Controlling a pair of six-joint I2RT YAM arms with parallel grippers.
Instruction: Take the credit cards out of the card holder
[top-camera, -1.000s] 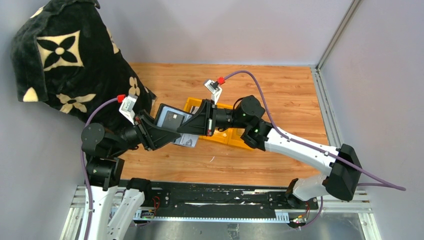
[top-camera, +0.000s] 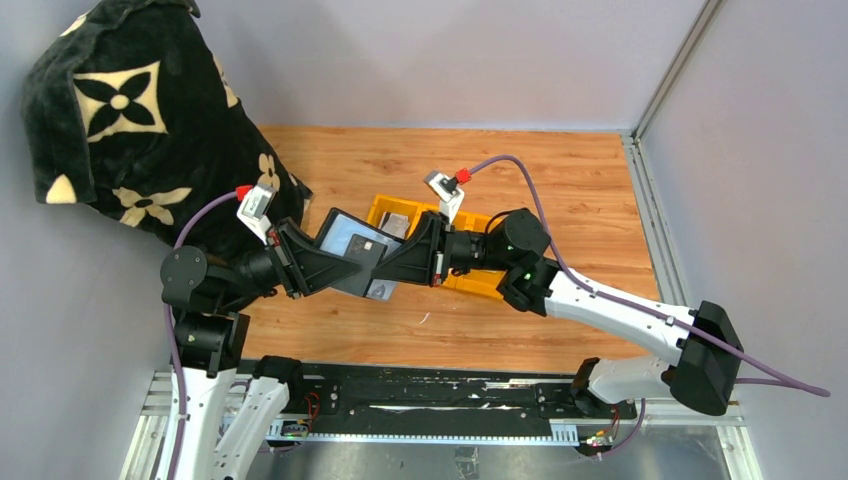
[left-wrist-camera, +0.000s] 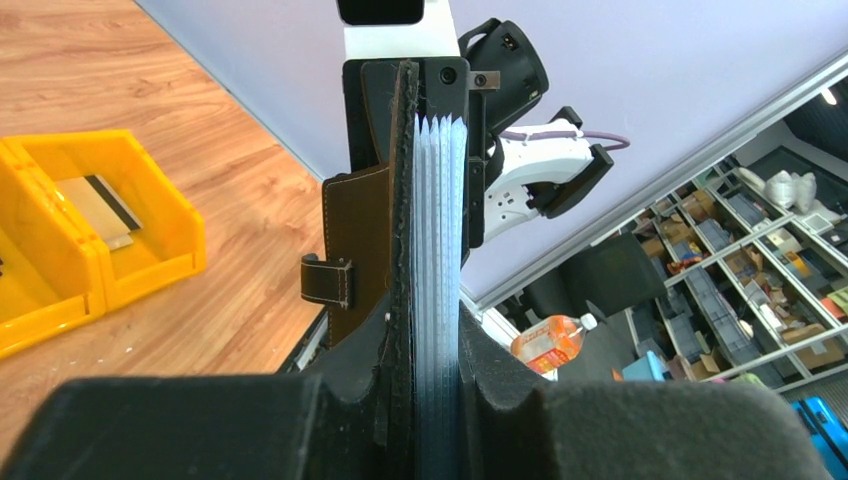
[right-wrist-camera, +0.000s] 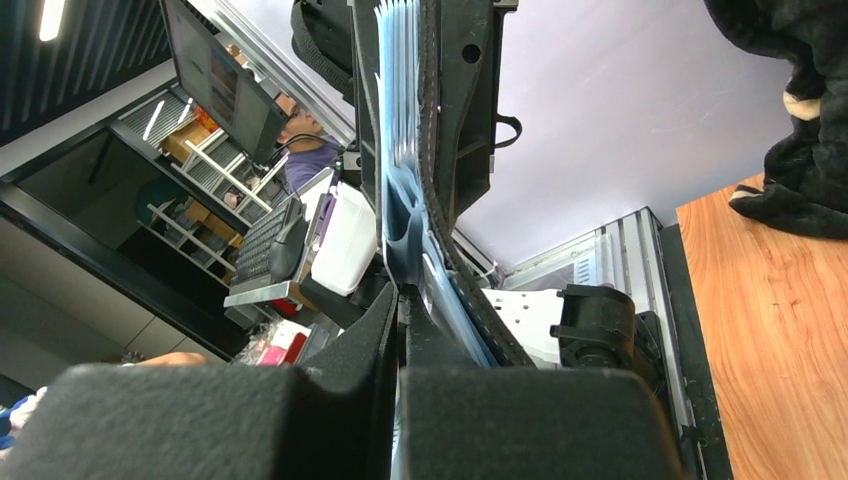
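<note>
A dark brown card holder (left-wrist-camera: 350, 225) with a stack of clear bluish sleeves (left-wrist-camera: 440, 250) is held up in the air, its lower edge between the fingers of my left gripper (top-camera: 357, 268), which is shut on it. On its face-up sleeve lies a black card (top-camera: 366, 250), partly covered by both grippers. From the other side, my right gripper reaches the holder with its fingers shut, tips against the sleeves (right-wrist-camera: 402, 200) and the black card. Whether anything thin lies between those tips cannot be made out.
Below the holder, a yellow divided bin (top-camera: 466, 284) stands on the wooden table (top-camera: 560, 200), with flat cards (left-wrist-camera: 92, 210) in one compartment. A dark patterned cloth (top-camera: 160, 150) fills the left side. The table's right part is clear.
My right gripper has drawn back a little to the right and down in the top view. The black card has shifted the same way on the holder. My left arm has barely moved.
</note>
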